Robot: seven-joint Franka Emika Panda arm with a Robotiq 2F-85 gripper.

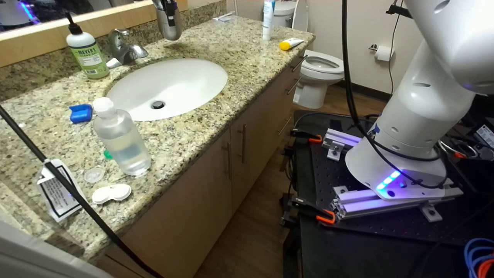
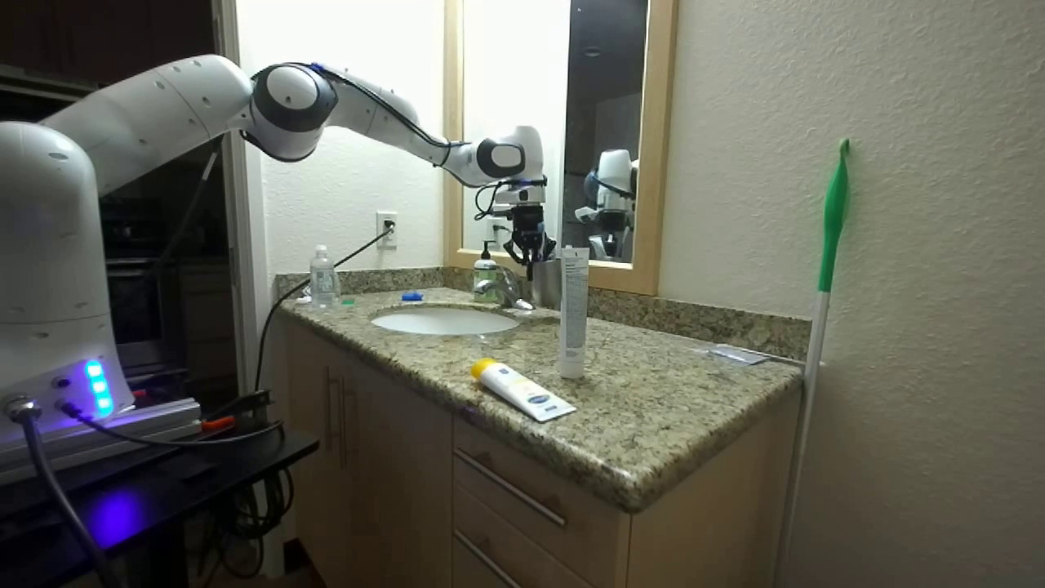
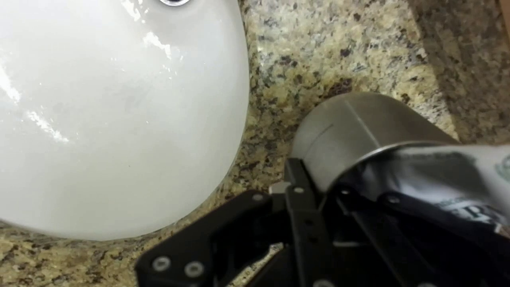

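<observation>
A metal cup [image 3: 354,126] is gripped at its rim by my gripper, one finger outside the wall and the other inside it. Within the cup's mouth is a white printed item [image 3: 459,177], partly cut off by the frame's edge. In exterior view 1 the cup [image 1: 169,27] stays upright by the back of the counter, past the faucet. From the side, in exterior view 2, the gripper [image 2: 531,256] points down over the cup [image 2: 548,283]. Whether the cup's base touches the counter, I cannot tell.
The sink [image 1: 203,78] lies beside the cup, with the faucet [image 1: 124,50] and soap bottle [image 1: 88,53] behind. A standing tube [image 2: 574,314] and a yellow-capped tube [image 2: 522,389] occupy the right counter. A clear bottle [image 1: 122,139] stands at the left.
</observation>
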